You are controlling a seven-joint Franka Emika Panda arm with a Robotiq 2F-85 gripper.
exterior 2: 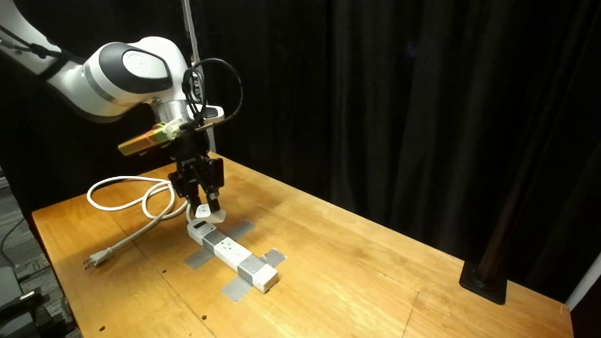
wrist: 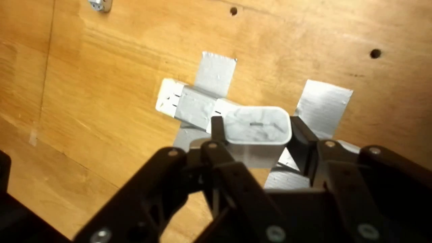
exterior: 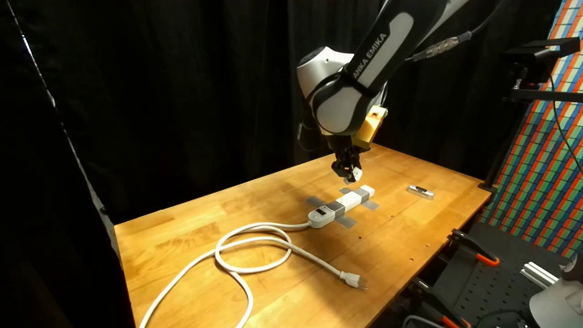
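Note:
A small white block with a grey face (wrist: 257, 126) and a thin slot in it, perhaps an adapter, sits between the fingertips of my gripper, which is shut on it. From exterior view 2 the white block (exterior 2: 211, 213) hangs beneath the gripper (exterior 2: 204, 198), above the table. Below it, a white power strip (exterior 2: 232, 251) lies on the wood, held by bands of grey tape. In exterior view 1 the gripper (exterior: 348, 166) is above and behind the strip (exterior: 348, 200). The wrist view shows the strip's outlet end (wrist: 167, 97); the block and fingers hide much of the rest.
A white cord (exterior: 278, 240) loops across the table's left part and ends in a plug (exterior: 352, 279). A small silver object (exterior: 420, 192) lies right of the strip. Clamps (exterior: 475, 248) grip the black plate beside the table's right edge. Bare wood (exterior 2: 360, 265) lies beyond the strip.

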